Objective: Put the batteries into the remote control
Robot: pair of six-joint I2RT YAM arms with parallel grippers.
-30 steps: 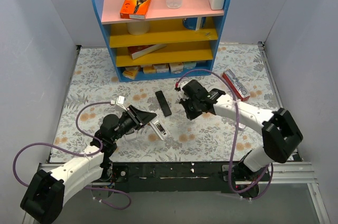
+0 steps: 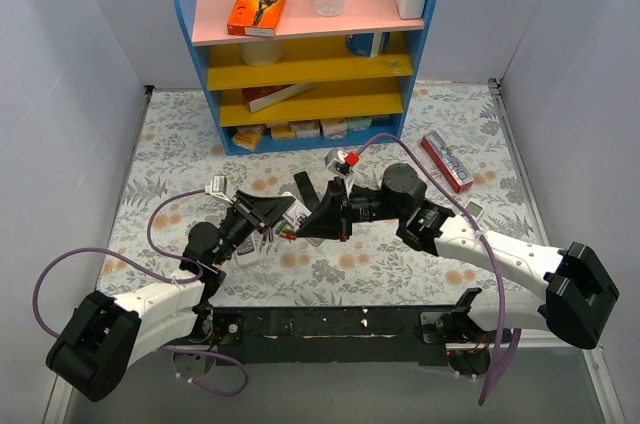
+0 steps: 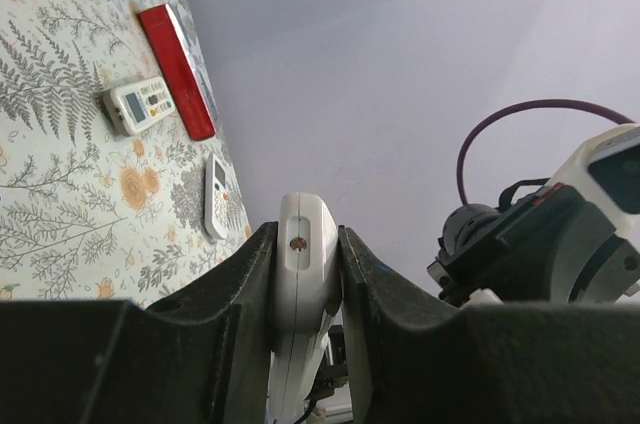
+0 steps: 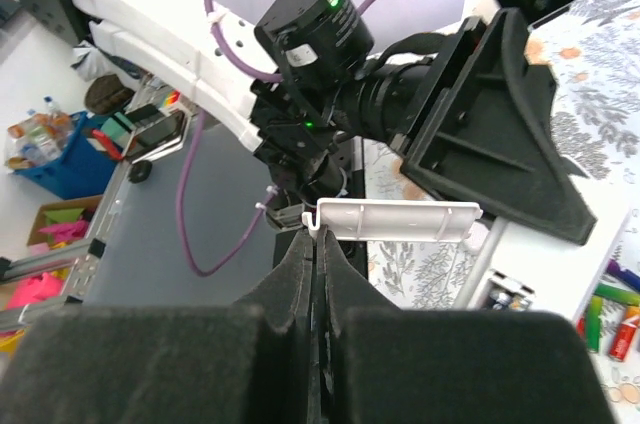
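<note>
In the right wrist view, the white remote control (image 4: pixel 560 249) is gripped by my left gripper, its battery bay (image 4: pixel 505 294) uncovered with metal contacts showing. From the left wrist, the remote's white end (image 3: pixel 305 229) stands between the shut fingers. My right gripper is shut at one end of a thin white battery cover (image 4: pixel 400 220), which sticks out sideways from the fingertips, apart from the remote. Several batteries, among them a green one (image 4: pixel 593 322) and an orange one (image 4: pixel 625 334), lie on the table. From above, both grippers meet closely and partly hide the remote.
A black remote (image 2: pixel 306 188) lies just behind the grippers. Farther right are a red box (image 2: pixel 447 161) and a pale remote (image 2: pixel 473 210). The blue shelf (image 2: pixel 214 94) stands at the back. Bare patterned tabletop (image 2: pixel 160 174) shows at left.
My right arm has come left from clear of the remote to right beside it. The white battery cover now shows between the two grippers. The left arm has barely moved.
</note>
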